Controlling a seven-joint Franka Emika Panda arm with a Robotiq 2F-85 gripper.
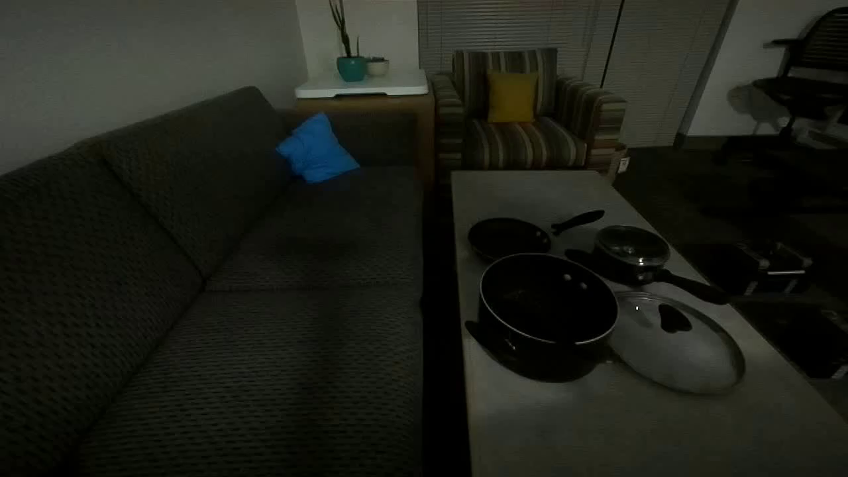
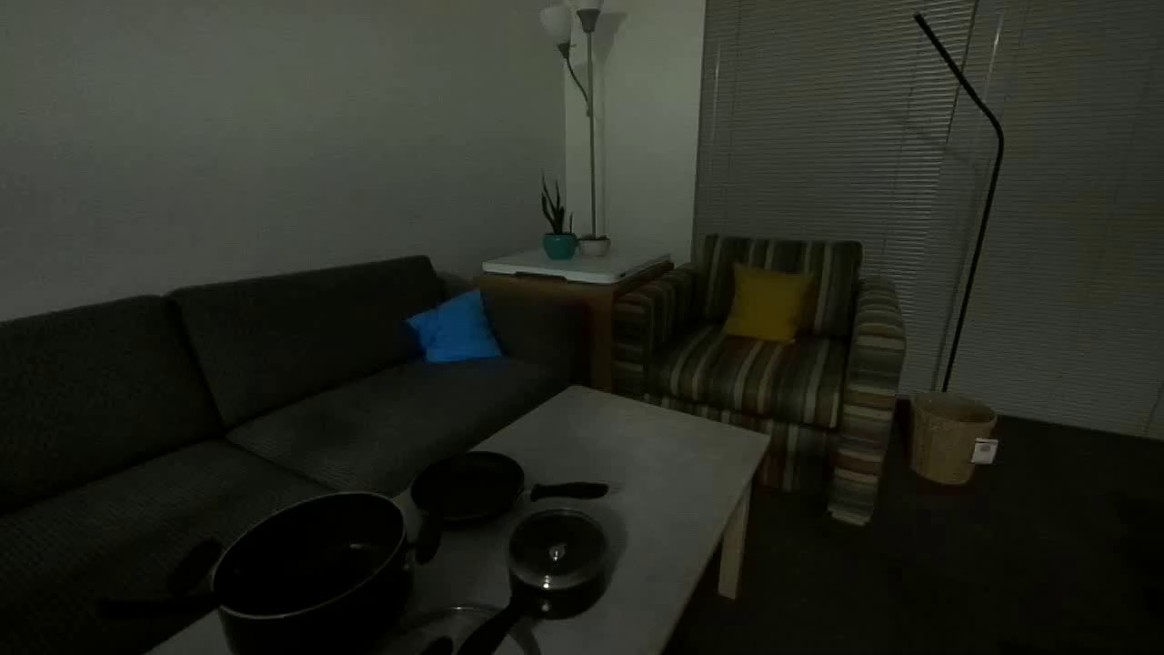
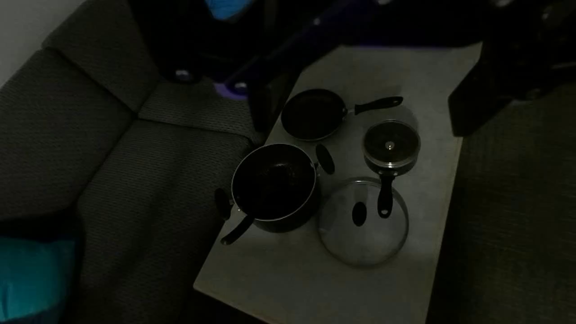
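Note:
My gripper is open in the wrist view, its dark fingers (image 3: 468, 110) wide apart at the top with nothing held. Beyond them, on the pale table (image 3: 378, 286), stands a large black pot (image 1: 548, 318). A dark utensil handle (image 3: 237, 231) sticks out over the pot's near rim. Behind the pot lies a black frying pan (image 1: 509, 238). To the right is a small saucepan (image 1: 632, 254) covered by a glass lid. A larger glass lid (image 1: 676, 350) rests flat beside the pot, partly below the saucepan's handle. Neither exterior view shows the gripper.
A dark grey sofa (image 1: 318, 334) runs along the table's left side, with a blue pillow (image 1: 318, 150) at its far end. Past the table stands a striped armchair (image 2: 753, 377) with a yellow pillow (image 2: 769, 302). The room is dim.

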